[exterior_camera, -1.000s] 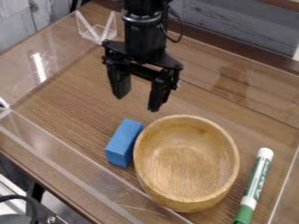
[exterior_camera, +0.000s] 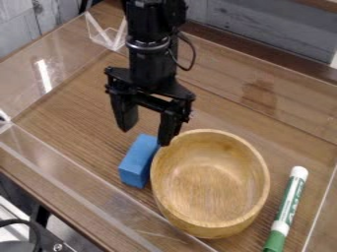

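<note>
My black gripper hangs over the middle-left of the wooden surface in the camera view, its two dark fingers spread wide and open. Just below it a blue block lies beside a wooden bowl, close against the bowl's left side. The bowl looks empty. Nothing shows between the fingers.
A white tube with a green cap and end lies at the right of the bowl. The back and right of the wooden surface are mostly clear. A dark cable shows at the bottom left corner.
The gripper has moved a little toward the viewer and left, lower in the view, nearer the blue block. The objects on the surface look unmoved.
</note>
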